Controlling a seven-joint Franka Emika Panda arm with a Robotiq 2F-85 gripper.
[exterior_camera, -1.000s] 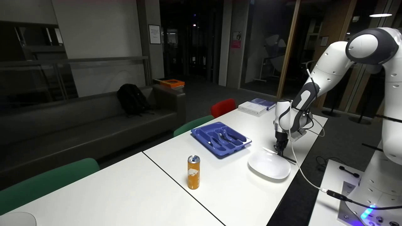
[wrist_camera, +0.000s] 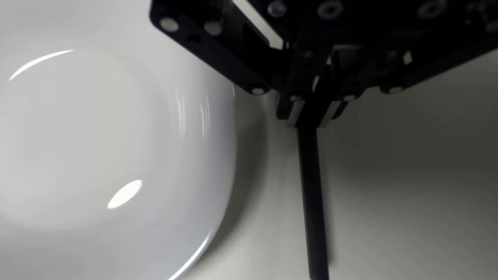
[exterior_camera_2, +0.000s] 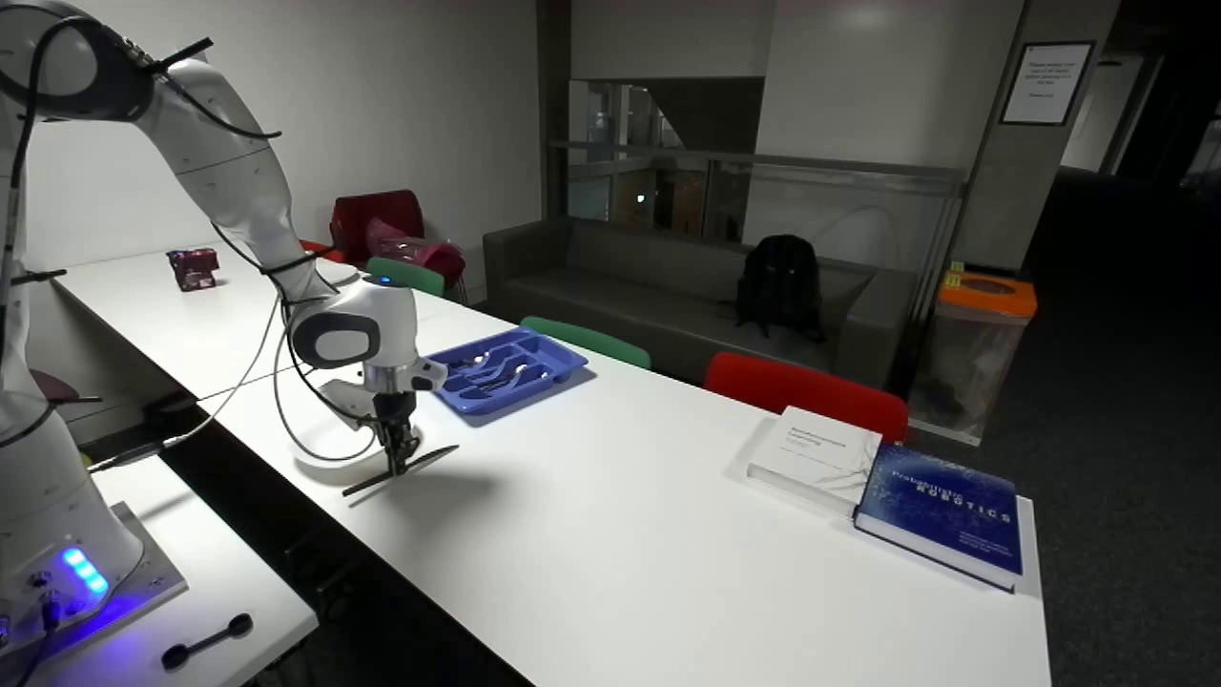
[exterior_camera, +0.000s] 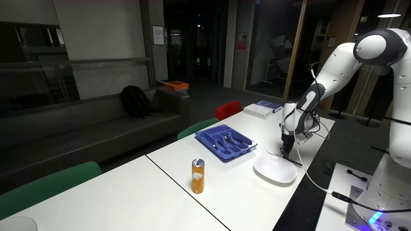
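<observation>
My gripper is shut on the black handle of a knife [wrist_camera: 315, 200], low over the white table. In the second exterior view the knife [exterior_camera_2: 432, 456] runs out on both sides of the gripper [exterior_camera_2: 397, 468], its blade pointing towards the far side of the table. Right beside it is a white plate [wrist_camera: 93, 140] with a raised rim, on the left in the wrist view; the knife lies apart from that rim there. A blue cutlery tray [exterior_camera: 225, 156] holding several utensils stands farther back. Whether the knife touches the table cannot be told.
An orange can [exterior_camera: 198, 176] stands upright on the table, left of the plate. A white book [exterior_camera_2: 813, 452] and a blue book [exterior_camera_2: 941, 510] lie at the table's far end. Between the books and the gripper the table is bare. A cable hangs along the arm.
The gripper and knife have shifted only very slightly, and the knife's blade appears turned a little. Plate, tray and can have stayed in place.
</observation>
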